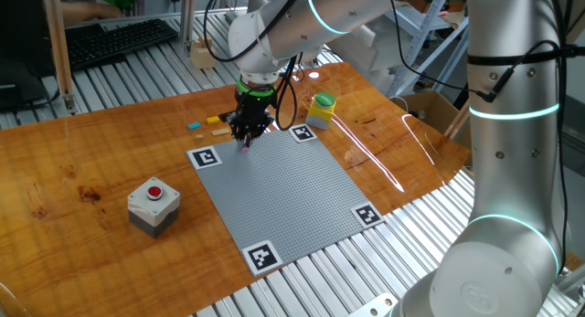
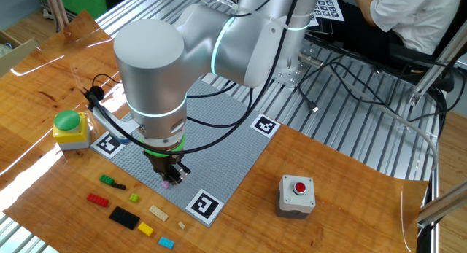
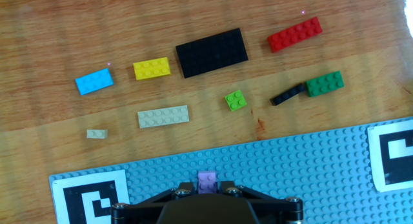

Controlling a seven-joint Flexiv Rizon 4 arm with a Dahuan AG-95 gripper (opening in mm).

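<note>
A small purple brick (image 3: 207, 178) sits between the fingertips of my gripper, which looks shut on it in the wrist view. Below them spreads the studded baseplate (image 1: 283, 194), grey in the exterior views, with a marker at each corner. My gripper points down over the plate's edge strip on the loose bricks' side, between two corner markers. In exterior view 2 the brick shows as a pinkish spot (image 2: 166, 184) under the fingers, low at the plate. Whether it touches the studs I cannot tell.
Loose bricks lie on the wood beyond the plate: blue (image 3: 94, 81), yellow (image 3: 151, 68), large black (image 3: 211, 52), red (image 3: 295, 35), lime (image 3: 235, 100), beige (image 3: 163, 116) and others. A green-topped button (image 2: 67, 122) and a red-button box (image 2: 295, 196) stand beside the plate. Most of the plate is bare.
</note>
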